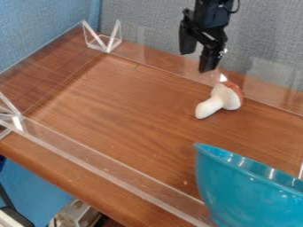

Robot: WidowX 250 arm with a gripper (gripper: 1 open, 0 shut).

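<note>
My black gripper [199,48] hangs at the top centre, open, its fingers pointing down with nothing between them. Below it and a little to the right, a white toy mushroom [217,103] with a red-and-white cap lies on its side on the wooden table [119,115], apart from the gripper.
A large turquoise bowl [249,186] fills the lower right corner. Clear plastic walls border the table, with white corner brackets [102,35] at the back left and left edge. The middle and left of the table are clear.
</note>
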